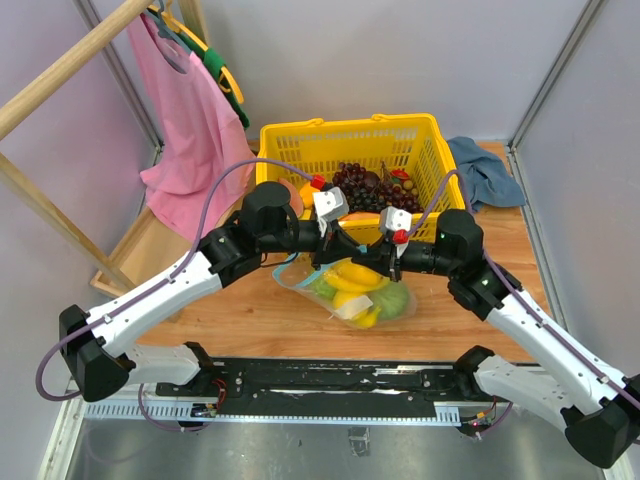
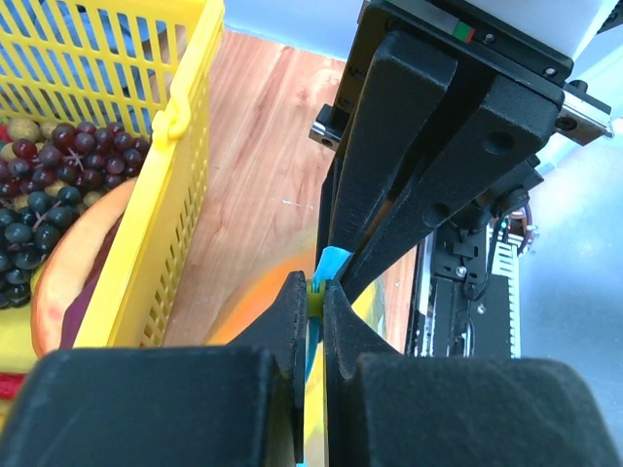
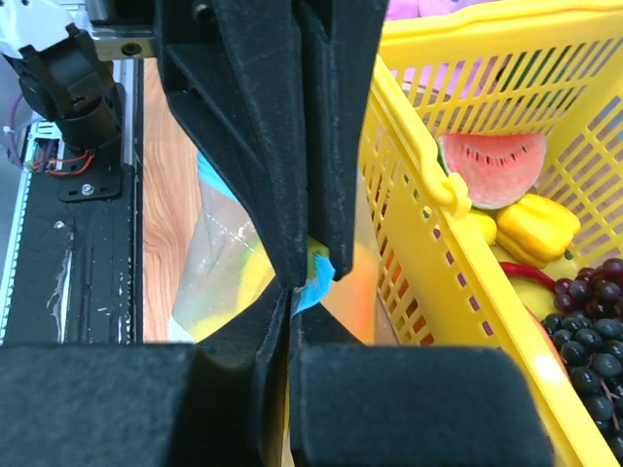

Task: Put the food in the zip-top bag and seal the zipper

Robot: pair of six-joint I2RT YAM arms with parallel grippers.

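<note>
The clear zip top bag [image 1: 345, 300], with yellow and green food inside and a blue zipper strip, lies on the table in front of the yellow basket. My left gripper is shut on the blue zipper strip [image 2: 333, 261] at the bag's top. My right gripper is right against the left one at that zipper, its fingers shut, with nothing clearly between them. In the top view the two grippers meet above the bag and hide part of its opening.
The yellow basket [image 1: 300, 140] holds grapes, melon, peppers and other food. A wooden rack [image 1: 60, 75] with pink cloth stands at left, and a blue cloth [image 1: 485, 175] lies at the back right. Bare table shows either side of the bag.
</note>
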